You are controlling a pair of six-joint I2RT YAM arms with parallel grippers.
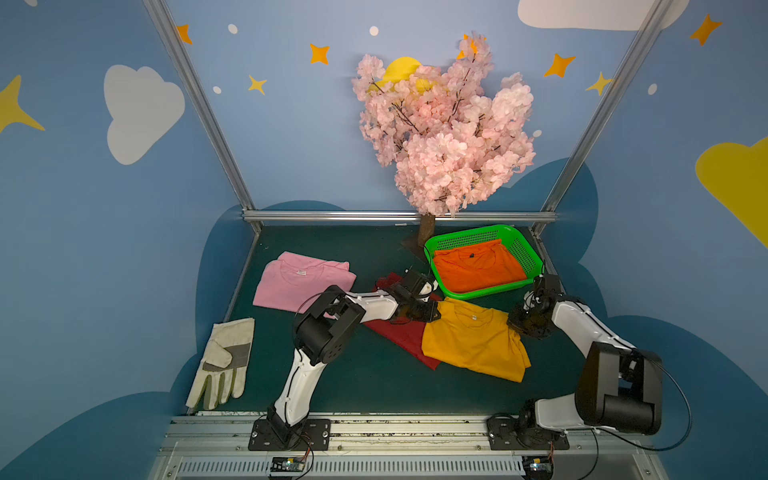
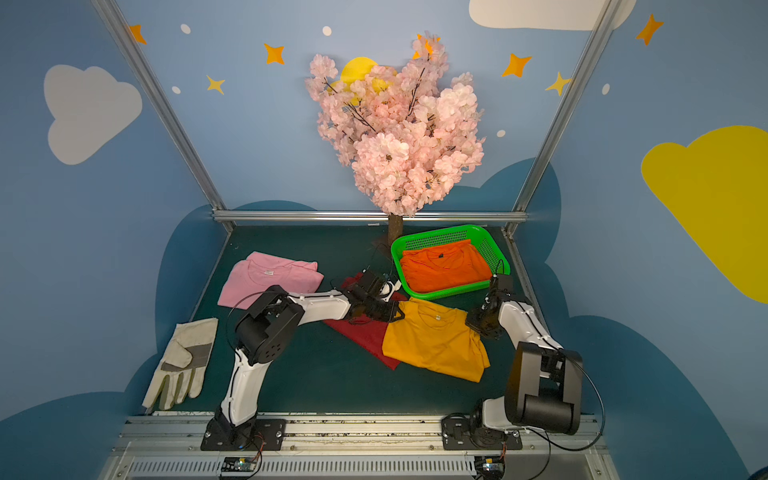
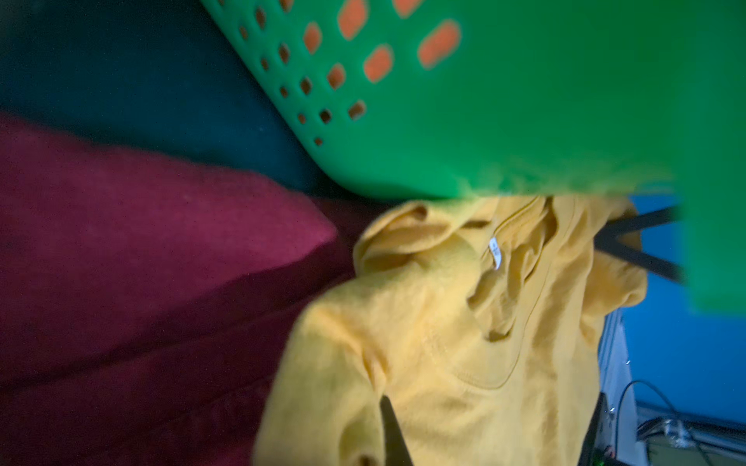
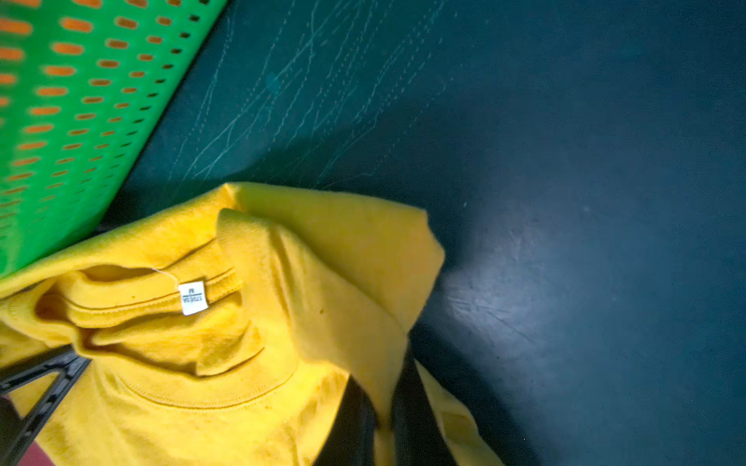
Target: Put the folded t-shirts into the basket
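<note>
The folded yellow t-shirt [image 1: 473, 336] lies in front of the green basket [image 1: 448, 297], its collar edge close against the basket's wall. At its right shoulder my right gripper is shut with a yellow fold pinched between its fingers. My left gripper [image 1: 436, 314] is at the shirt's upper left corner. In the blurred left wrist view its fingertips [image 3: 394, 442] are shut at the yellow cloth; whether they grip any is unclear. An orange t-shirt [image 1: 480, 266] lies in the basket. A dark red t-shirt [image 1: 408, 337] is partly under my left arm, and a pink one [image 1: 300, 281] is at the left.
A work glove [image 1: 222, 364] lies at the table's left edge. Behind the basket stands a blossom tree [image 1: 456, 144]. The table [image 1: 320, 392] is bare along the front.
</note>
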